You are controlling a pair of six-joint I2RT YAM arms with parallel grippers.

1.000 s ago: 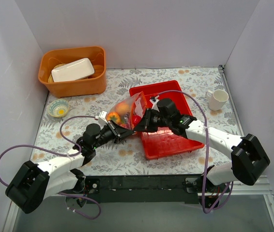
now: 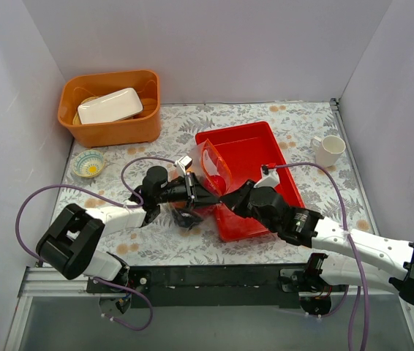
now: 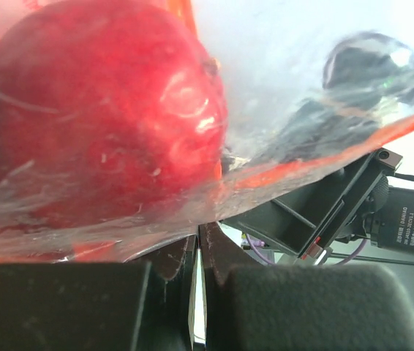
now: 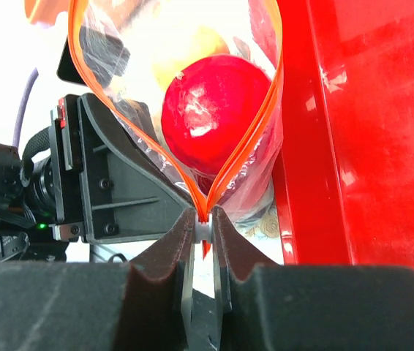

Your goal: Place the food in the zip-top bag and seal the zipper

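The clear zip bag (image 2: pixel 210 164) with orange zipper holds a red round food (image 4: pixel 214 113) and a yellowish one behind it, at the red tray's left edge. My right gripper is on the corner where the two zipper strips (image 4: pixel 235 164) meet, a small pale piece between its fingertips; how tightly is unclear. My left gripper is shut just under the bag's lower edge, beside the red food (image 3: pixel 104 106); whether film is between its fingers I cannot tell. In the top view both grippers nearly meet over the bag's front.
The red tray (image 2: pixel 252 146) lies right of the bag. An orange bin (image 2: pixel 119 134) with a white dish is at back left, a small bowl (image 2: pixel 88 164) left, a white mug (image 2: pixel 330 151) right. The back left of the tabletop is taken up by the orange bin.
Both arms have moved rightward, the right one also toward the front; the grippers stay close together at the bag, whose contents are now more hidden from above.
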